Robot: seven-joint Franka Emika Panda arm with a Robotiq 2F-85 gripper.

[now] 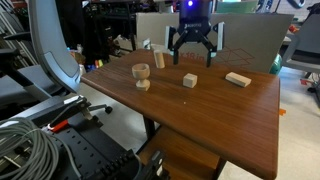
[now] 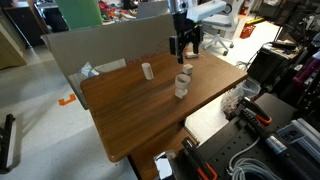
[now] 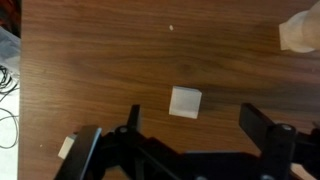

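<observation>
A small pale block (image 1: 190,80) rests on the brown wooden table (image 1: 225,120). Above it, clear of the block, hangs my gripper (image 1: 194,50) with its fingers wide apart and nothing held. In the wrist view the same block (image 3: 185,102) shows between the two spread black fingers, resting on the wood below. A pale cup (image 1: 142,78) stands to the left of the block in exterior view 1. Part of this cup (image 3: 302,32) also enters the wrist view at the upper right corner.
A flat pale block (image 1: 238,79) lies to the right, and an upright white piece (image 1: 158,61) stands behind the cup. Much of the near right tabletop is bare. Cables (image 1: 30,150) lie coiled by the robot's base, off the table.
</observation>
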